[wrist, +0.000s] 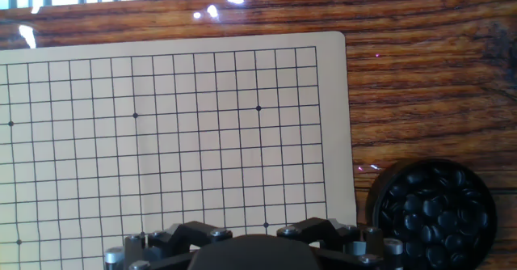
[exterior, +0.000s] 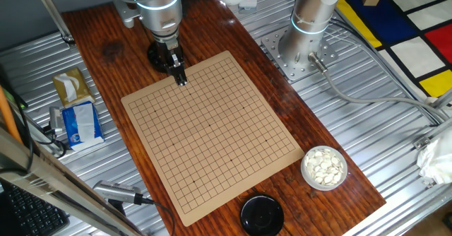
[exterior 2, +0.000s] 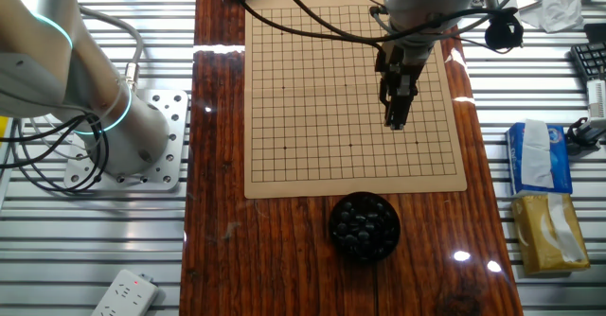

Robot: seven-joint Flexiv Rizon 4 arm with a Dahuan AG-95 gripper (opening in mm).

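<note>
My gripper is black and points down over the wooden-coloured grid board. In exterior view 1 it appears near the board's edge closest to the arm. Its finger parts enter from the bottom of the wrist view, where the tips stand apart with no object seen between them. A round black bowl full of black stones sits off the board's edge, right of the gripper in the wrist view. White stones fill a clear bowl by the opposite end of the board. No stones lie on the visible part of the grid.
A black round dish rests near the white-stone bowl. The brown wooden table is bounded by metal slats. My arm's base is bolted alongside. Blue and yellow packets lie off the opposite side of the table.
</note>
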